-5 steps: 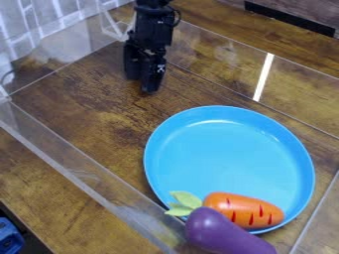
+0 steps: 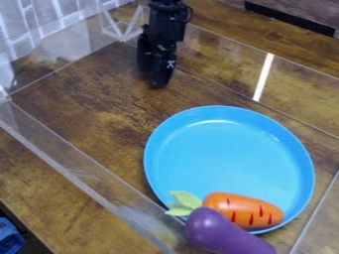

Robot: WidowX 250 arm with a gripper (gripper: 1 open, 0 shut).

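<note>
My black gripper (image 2: 158, 62) hangs low over the wooden table at the top middle, dark and small in view, so its fingers are hard to make out. A light blue plate (image 2: 228, 154) lies at the right. A toy carrot (image 2: 244, 208) with pale leaves rests on the plate's near edge, and a purple toy eggplant (image 2: 228, 234) lies just in front of it at the bottom right.
Clear plastic walls (image 2: 79, 174) border the area at left and front. The wooden surface (image 2: 79, 104) left of the plate is bare. A white strip (image 2: 263, 74) lies at the upper right.
The gripper has shifted slightly rightward and turned a little at the back. The plate, carrot and eggplant have not moved.
</note>
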